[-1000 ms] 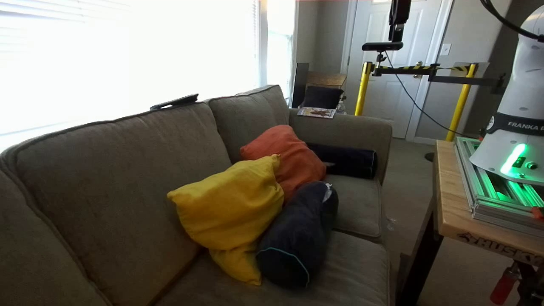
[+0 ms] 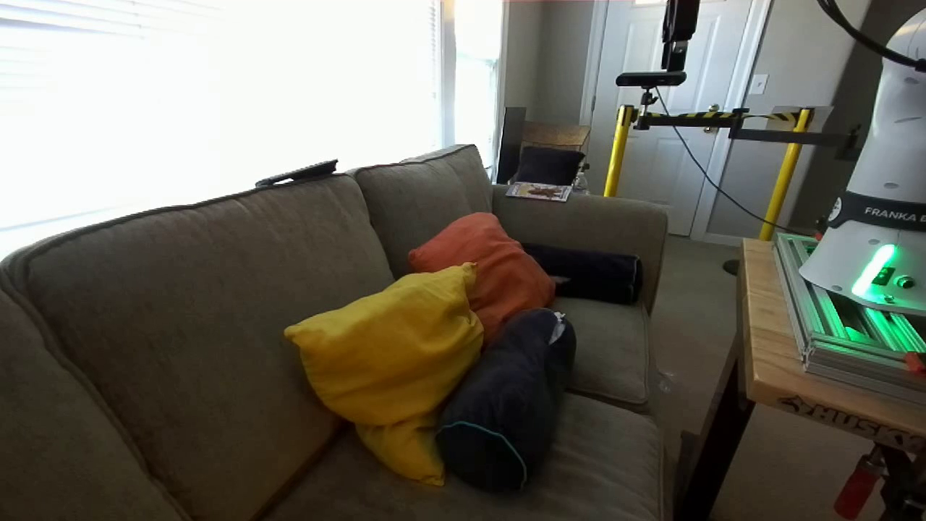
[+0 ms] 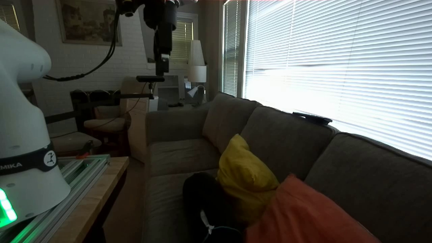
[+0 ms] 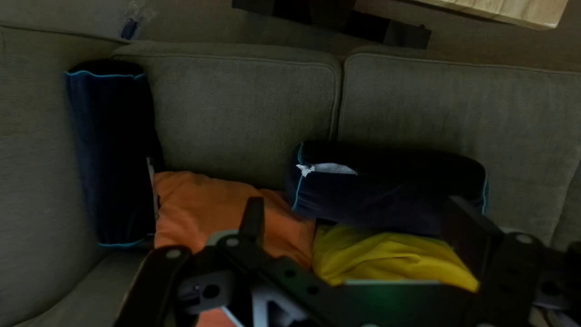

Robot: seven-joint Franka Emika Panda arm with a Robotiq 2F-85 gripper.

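My gripper is open above the couch, its two black fingers wide apart with nothing held between them. Below it in the wrist view, a yellow pillow and an orange pillow lie side by side, partly covered by the gripper body. One dark navy bolster rests along the front of the yellow pillow, a white tag at its end. Another navy bolster is at the left, beside the orange pillow. From the side, the yellow pillow leans toward the backrest, touching the orange pillow.
The grey-brown couch has bare seat cushion in front of the bolsters. A dark flat object sits atop its backrest. Across a floor gap stands the wooden robot table. A magazine lies on the far armrest.
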